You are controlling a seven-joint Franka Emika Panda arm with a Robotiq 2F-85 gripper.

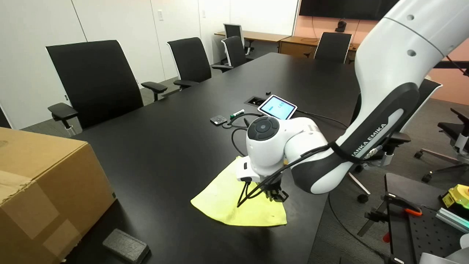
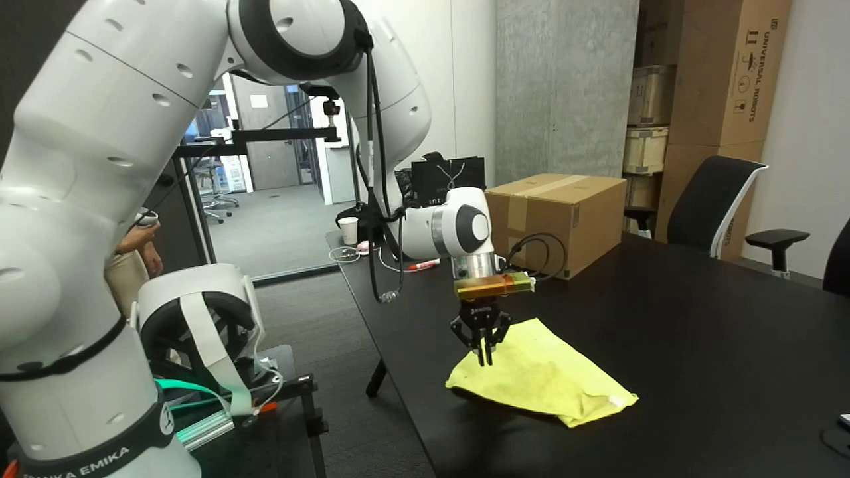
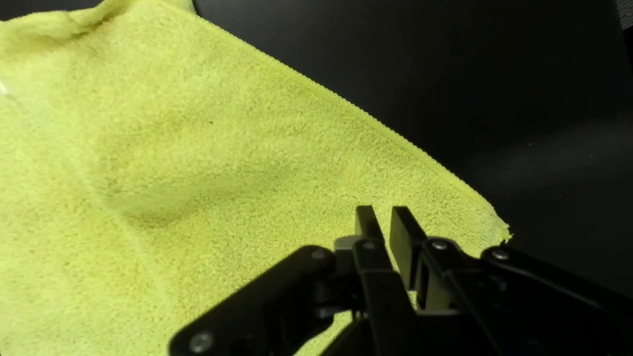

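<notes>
A yellow cloth (image 1: pixel 228 193) lies spread on the black table, with a small fold along one edge and a pale tag near it in the second exterior view. Over the cloth, near one of its corners, my gripper (image 2: pixel 485 362) points downward. In the wrist view its fingers (image 3: pixel 405 228) stand close together, with a narrow gap where yellow shows. No bunched cloth is visible between them; whether they pinch any of it I cannot tell. The first exterior view shows the fingertips below the wrist.
A cardboard box (image 1: pixel 57 189) and a dark grey block (image 1: pixel 126 245) stand on the table. Farther back lie a tablet (image 1: pixel 277 107), a green marker (image 1: pixel 237 114) and cables. Beside the cloth runs the table's edge. Clear tabletop stretches between box and tablet.
</notes>
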